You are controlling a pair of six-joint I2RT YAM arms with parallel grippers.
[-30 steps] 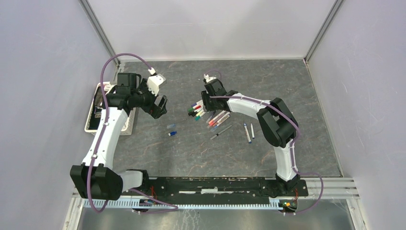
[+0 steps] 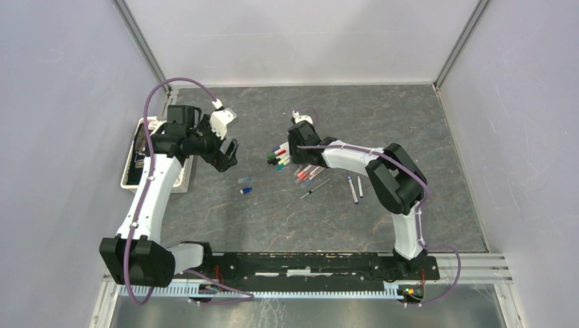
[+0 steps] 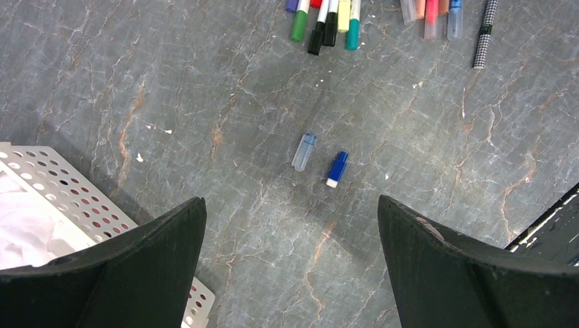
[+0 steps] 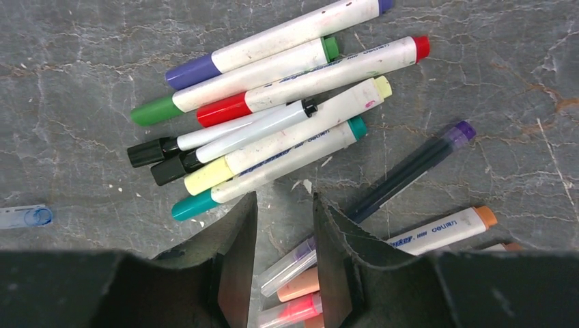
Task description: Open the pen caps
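Slanted markers with purple, green, red (image 4: 225, 109), black, yellow and teal (image 4: 195, 205) caps lie bunched in the right wrist view. My right gripper is above the table beside them, part open, its fingertips apart. A dark pen with a purple end (image 4: 416, 171) runs beneath its fingers, and part of its clear cap (image 4: 290, 266) shows through the gap; the finger hides some of its length. Off to the left, my left gripper stands wide open and empty over the table. Beyond it lie a loose clear cap (image 3: 304, 152) and a loose blue cap (image 3: 337, 169).
At the left a white perforated basket (image 3: 65, 188) stands under the left arm. Right of the bunch lie two white pens (image 2: 352, 190), apart from the rest, and a patterned pen (image 2: 315, 188) lies nearer the front. The table's right and front centre are bare.
My right gripper has shifted slightly toward the front of the table and a little to the right. The left arm is nearly still, and the loose caps have stayed in place.
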